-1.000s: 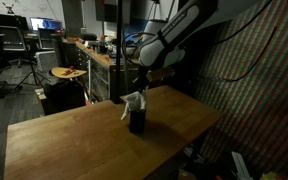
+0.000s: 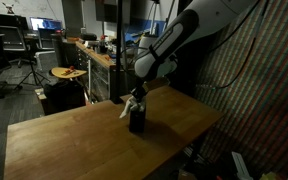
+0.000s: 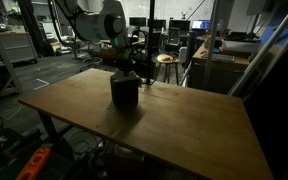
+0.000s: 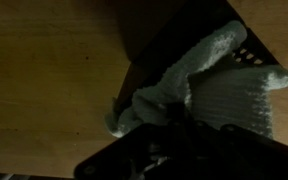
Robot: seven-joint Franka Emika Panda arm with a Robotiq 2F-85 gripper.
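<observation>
A light knitted cloth (image 4: pixel 234 95) lies over the top of a black box, hanging over its edges. The black box (image 2: pixel 137 122) stands on the wooden table, and it also shows in the second exterior view as a dark box (image 3: pixel 125 92). From above, my gripper reaches down to the cloth, its fingers dark against the folds. It is shut; in this dim light I cannot see whether any cloth is pinched between the fingertips. Part of the cloth bunches close around them. A perforated wall of the box shows beside the cloth in the wrist view.
The wooden table (image 2: pixel 64 145) is bare around the box, with wide free room to its left. In the second exterior view its free surface (image 3: pixel 199 120) stretches right. A stool (image 2: pixel 69 73) and desks stand on the floor behind.
The arm has moved left and down in the first exterior view, bringing my gripper onto the cloth. The cloth's top now looks lower. The box stays in place.
</observation>
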